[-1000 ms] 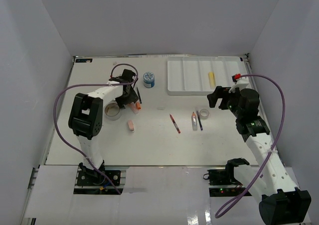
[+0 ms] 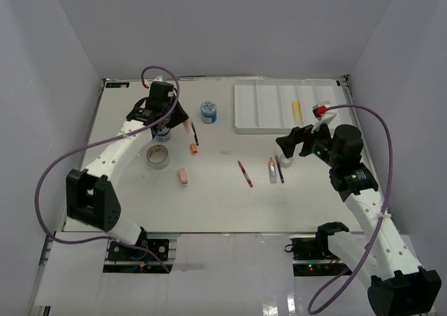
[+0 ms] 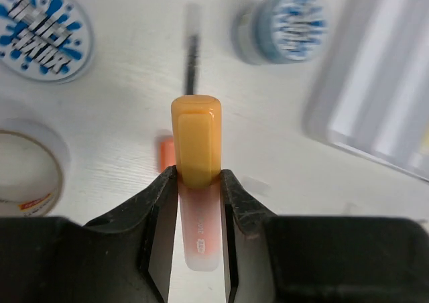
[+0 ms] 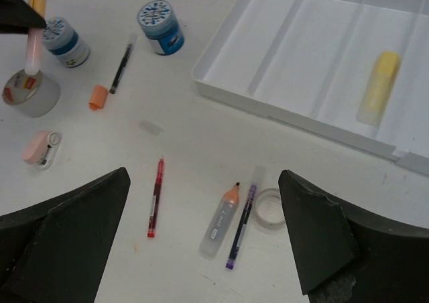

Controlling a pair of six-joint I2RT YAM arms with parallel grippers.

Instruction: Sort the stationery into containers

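My left gripper is shut on an orange-and-pink highlighter, held above the table at the left. My right gripper stands open over the right side, its fingers apart and nothing gripped. Below it on the table lie a red pen, a grey marker with orange tip, a purple pen and a clear tape ring. A black pen and an orange cap rest at the left. The white divided tray holds a yellow highlighter in one compartment.
Two blue-lidded jars stand left of the tray; one is partly behind my left arm. A large tape roll and a pink-and-white item lie nearer the front left. The front middle of the table is clear.
The left gripper has risen and moved back and slightly left, carrying the highlighter off the table. The right gripper has shifted left and forward, now over the clear tape ring.
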